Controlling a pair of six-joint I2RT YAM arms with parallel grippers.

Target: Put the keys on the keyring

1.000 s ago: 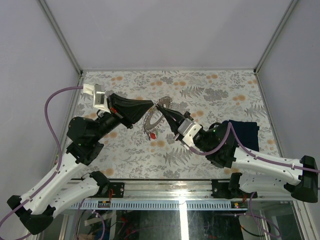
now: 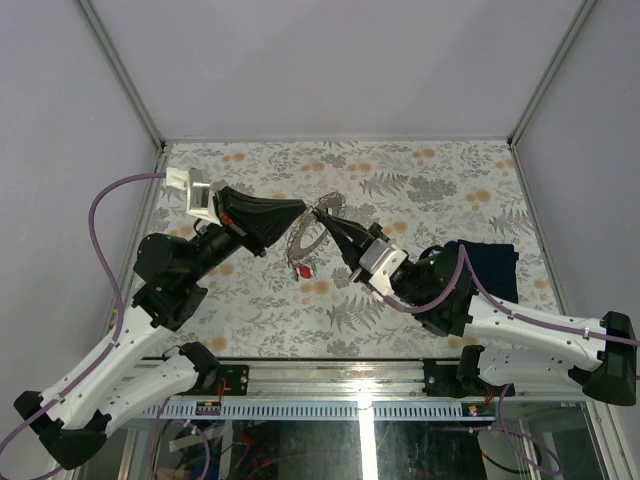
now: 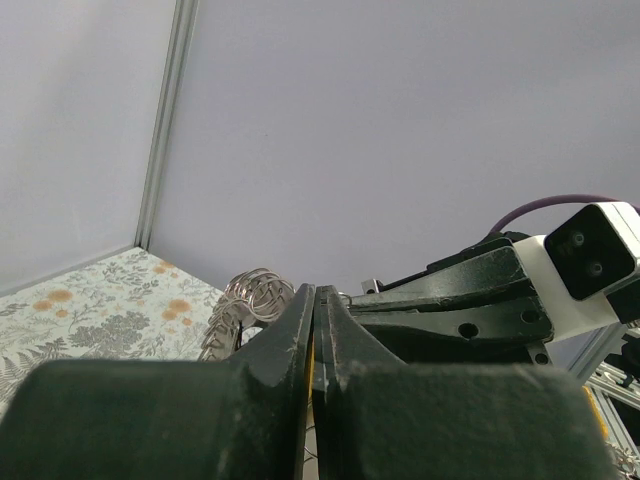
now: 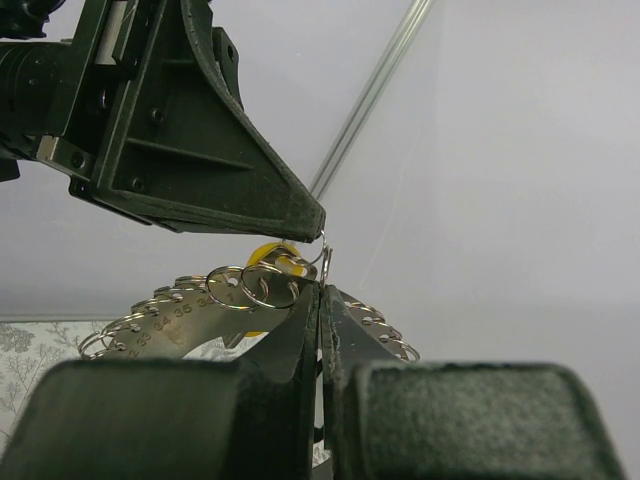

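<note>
A large metal keyring plate (image 4: 190,322), stamped with numbers and lined with small wire rings, hangs just behind the fingertips in the right wrist view. At its top shows a yellow tag with a silver key, partly covered by rings. My left gripper (image 2: 304,206) is shut, and its tip nearly meets that of my right gripper (image 2: 316,212) above the plate. A thin metal ring (image 4: 326,262) stands up from the right gripper's shut fingertips and curves to the left gripper's tip. Whether the left fingers pinch that wire cannot be made out.
A red item (image 2: 305,271) sits at the plate's lower end. Dark folded cloth (image 2: 490,268) lies on the right of the patterned table (image 2: 380,320), partly behind the right arm. Free table surrounds the plate; grey walls enclose it.
The left arm has stayed still, and the right arm has barely shifted. The keyring plate shows at most a slight sway.
</note>
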